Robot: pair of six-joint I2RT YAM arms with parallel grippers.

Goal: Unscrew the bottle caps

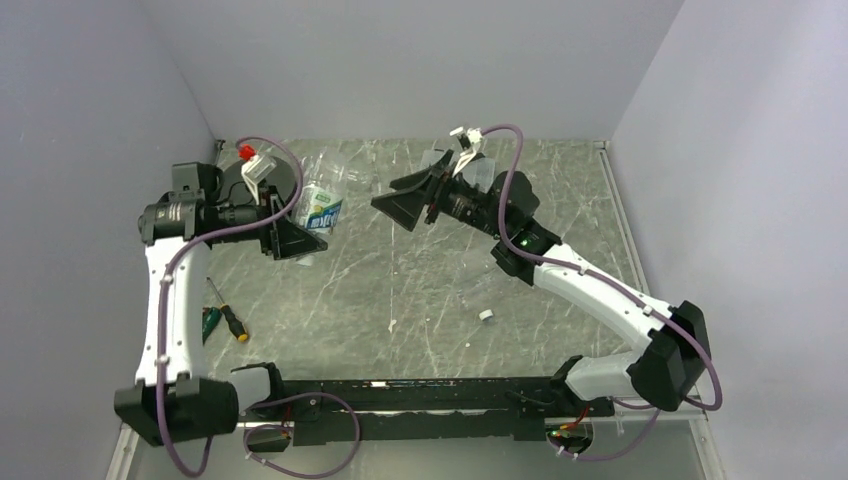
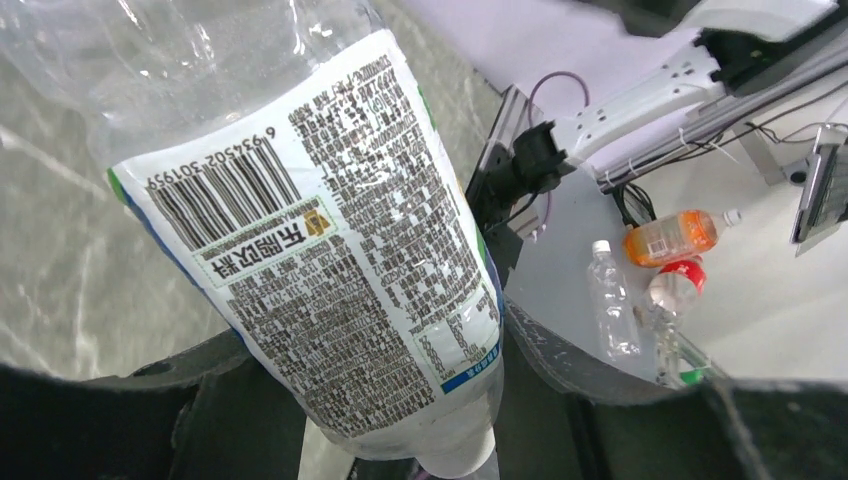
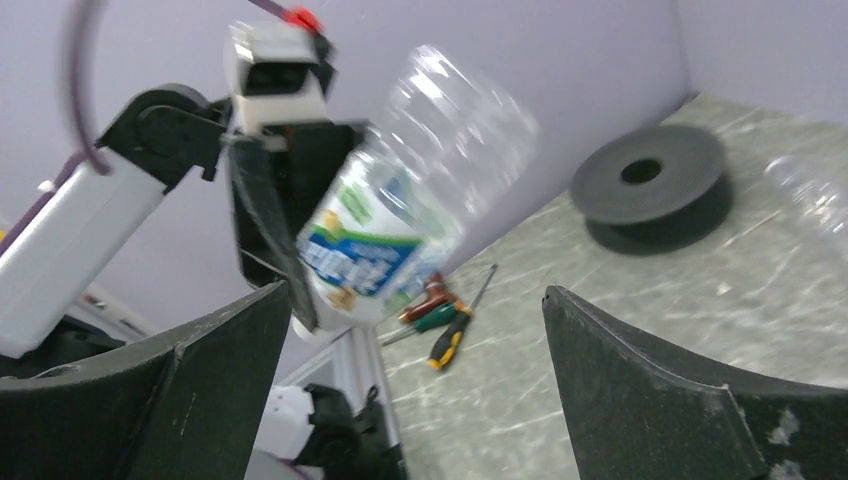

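Note:
My left gripper (image 1: 290, 240) is shut on a clear bottle (image 1: 321, 205) with a green-and-blue label, held tilted above the table. In the left wrist view, the label fills the space between the black fingers. A white cap (image 2: 460, 452) sits at the bottle's lower end. My right gripper (image 1: 418, 208) hangs open to the right of that bottle, apart from it, with nothing between its fingers. A second clear bottle (image 1: 362, 178) lies on its side at the back. Another clear bottle (image 1: 482, 280), faint, lies on the right of the table.
A loose white cap (image 1: 486, 315) lies right of centre. Screwdrivers (image 1: 234, 323) lie at the left edge, and a black spool (image 3: 650, 185) stands behind the left gripper. A clear bin (image 1: 478, 172) is behind the right arm. The front-centre tabletop is mostly bare.

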